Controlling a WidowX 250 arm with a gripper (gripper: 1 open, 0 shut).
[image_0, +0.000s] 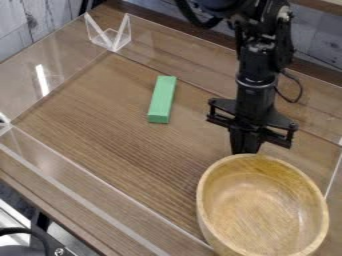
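My black gripper (245, 142) hangs at the right of the table, its tip low at the far rim of a large tan bowl (262, 214). It looks shut; I cannot make out anything between its fingers. The bowl sits upright at the near right, its inside empty. A green block (162, 99) lies flat on the wooden table to the left of the gripper, apart from it.
The left and near-left parts of the wooden table (114, 165) are clear. A clear V-shaped piece (111, 32) stands at the back left. Walls edge the table at the back.
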